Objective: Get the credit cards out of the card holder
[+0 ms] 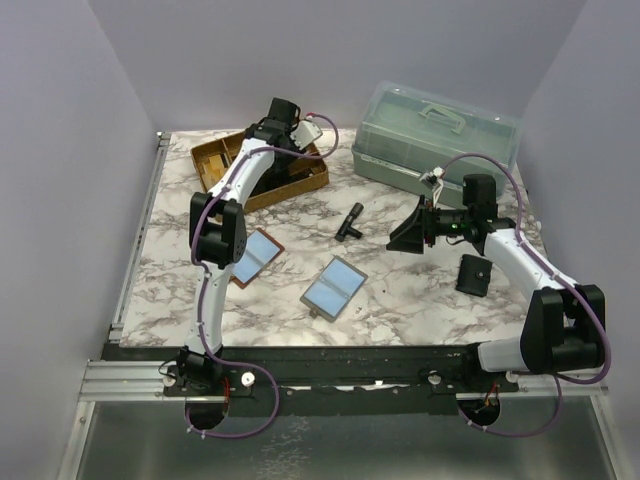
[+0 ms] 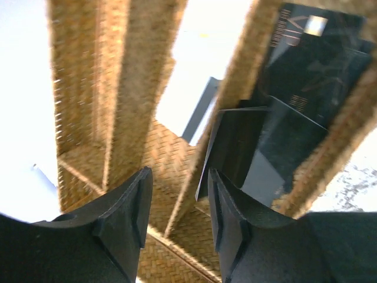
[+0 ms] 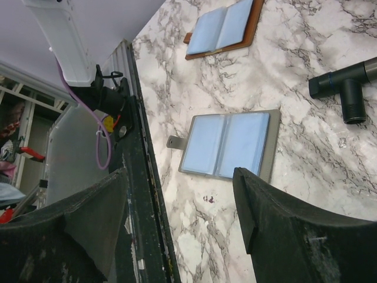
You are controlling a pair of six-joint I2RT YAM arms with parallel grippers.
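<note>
My left gripper is down in a divided tan box point(image 1: 318, 182), part open, its fingertips around a cork divider beside a thin dark card-like piece point(image 2: 232, 147). White cards point(image 2: 187, 100) lie in the neighbouring compartment, more dark flat pieces point(image 2: 306, 71) in the right one. On the marble table lie open wallet-like holders, one grey-edged with blue panels point(image 1: 333, 288), one brown-edged point(image 1: 256, 256), and a dark one point(image 1: 474, 274) at right. My right gripper hangs open over the table, with nothing between its fingers.
A translucent lidded bin point(image 1: 430, 140) stands at the back right. A black T-shaped object point(image 1: 349, 222) lies mid-table. The front right and left front of the table point(image 1: 170, 300) are mostly clear.
</note>
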